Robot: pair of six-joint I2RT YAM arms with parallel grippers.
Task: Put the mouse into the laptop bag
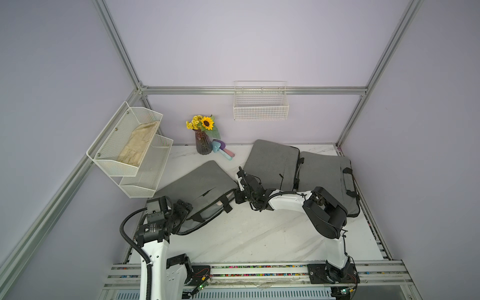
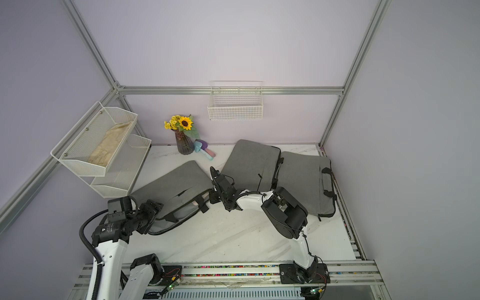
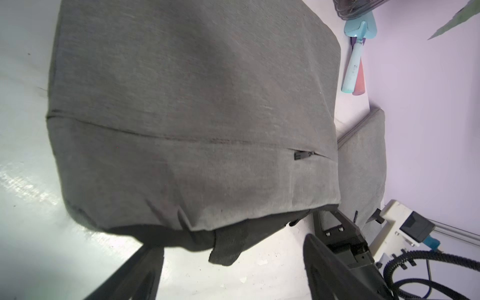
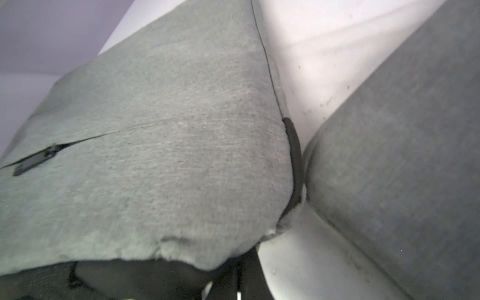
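Three grey laptop bags lie on the marble table. The left bag (image 1: 195,185) has its zipped edge and black straps facing the front, in the left wrist view too (image 3: 200,80). My left gripper (image 1: 181,215) hangs over that bag's near-left part; its fingers (image 3: 327,275) are apart at the bottom of the left wrist view, nothing visible between. My right gripper is shut at the right end of that edge, its fingertips partly tucked under the fabric, hidden there. I cannot see a mouse.
A middle bag (image 1: 270,160) and right bag (image 1: 325,175) lie behind and beside the right arm. A flower vase (image 1: 203,142) and garden tools (image 1: 222,150) stand at the back left. Wire baskets (image 1: 261,112) hang on the walls. The front middle table is clear.
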